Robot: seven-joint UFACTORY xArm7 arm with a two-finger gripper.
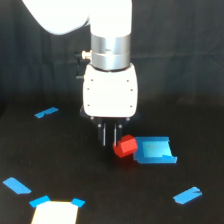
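A small red block (pixel 125 146) rests on the black table in the middle of the camera view. My gripper (pixel 110 139) points down just left of it, its two thin dark fingers apart with a gap between them. The right finger is close to the block's left edge; whether it touches cannot be made out. Nothing shows between the fingers.
A light blue square (pixel 154 150) edged with blue tape lies right beside the block. A pale yellow square (pixel 55 213) with blue tape at its corners is at the front left. Loose blue tape strips mark the table; much of it is clear.
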